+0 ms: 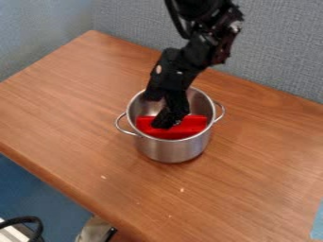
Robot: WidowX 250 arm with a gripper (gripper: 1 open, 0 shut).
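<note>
A steel pot (172, 145) with two loop handles stands on the wooden table in the middle of the view, a red object (192, 126) lying inside it. My black gripper (164, 119) reaches down into the pot from above, over the red object. Whether its fingers are open or shut on anything is hidden by the dark arm and the pot.
The wooden table (82, 104) is clear to the left and right of the pot. A grey panel wall (113, 28) rises behind it. Cables and a light fixture (19, 230) sit at the bottom-left corner, off the table.
</note>
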